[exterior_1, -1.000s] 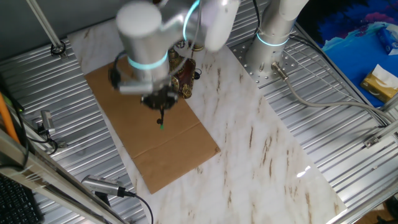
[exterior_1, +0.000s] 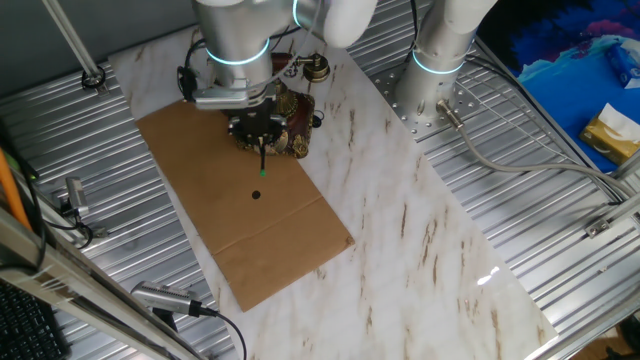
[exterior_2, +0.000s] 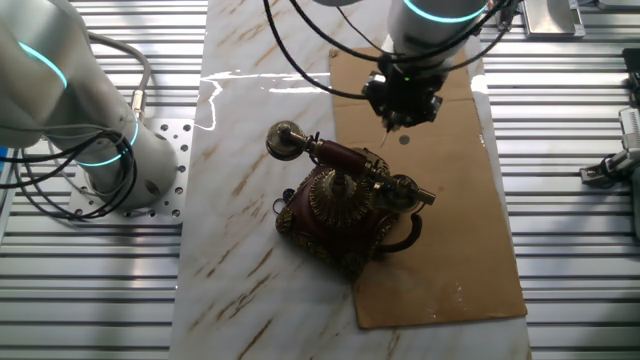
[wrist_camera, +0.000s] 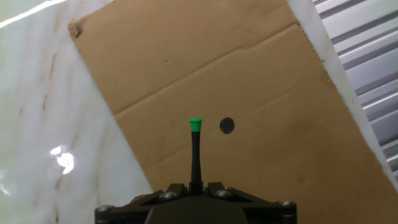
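My gripper is shut; its slim black fingers meet in one narrow shaft with a green end, and nothing shows between them. In the first exterior view its green tip is over the brown cardboard, near a small black disc. The wrist view puts the disc just right of the tip; they do not touch. An ornate dark red and gold telephone sits partly on the cardboard, its handset lying across the cradle. In the first exterior view the arm hides part of the telephone.
The marble-patterned tabletop is bare over a wide area beside the cardboard. A silver device with a black cable sits by the near left edge. The arm's base stands at the far right side, with a grey cable curving off it.
Over the last second my gripper has drawn back toward the telephone and the top of the first exterior view. Since about a second ago its tip has shifted slightly up the picture in the first exterior view. Telephone and disc have stayed put.
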